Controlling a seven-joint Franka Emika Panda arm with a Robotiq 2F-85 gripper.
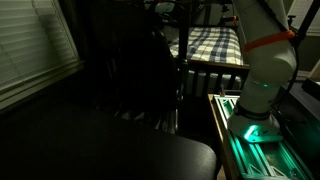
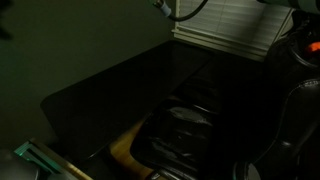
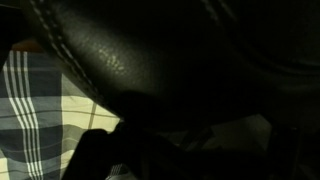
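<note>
Black leather with pale stitching, seemingly part of a chair, fills most of the wrist view, very close to the camera. Along that view's bottom edge, the dark shapes of my gripper sit just below the leather. Shadow hides the space between its fingers, so neither how far they stand apart nor anything held shows, and contact with the leather is unclear. In exterior view 1 the white arm with an orange band rises from its base at the right; its far end is lost near the dark top edge.
A black tabletop spans the foreground, bare where visible. Checked cloth covers a bed at the back, above a slatted wooden frame. In exterior view 2, a black chair seat stands beside the table. The room is very dim.
</note>
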